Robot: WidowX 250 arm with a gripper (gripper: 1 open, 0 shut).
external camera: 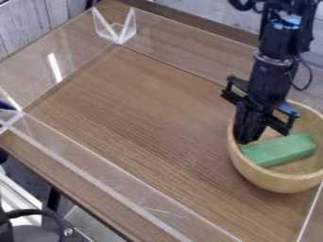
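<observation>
The black robot arm comes down from the top right, its gripper point(245, 129) at the left inside of a round wooden bowl point(273, 180) on the right of the table. The fingers look shut, low over the bowl's rim, with nothing visible between them, though their tips are hard to make out. A green block point(280, 149) lies in the bowl, just to the right of the fingertips.
The wooden table point(120, 123) is mostly clear to the left. A small clear plastic object point(116, 26) stands at the back left. Black cables and a dark fitting point(32, 229) are at the front left edge.
</observation>
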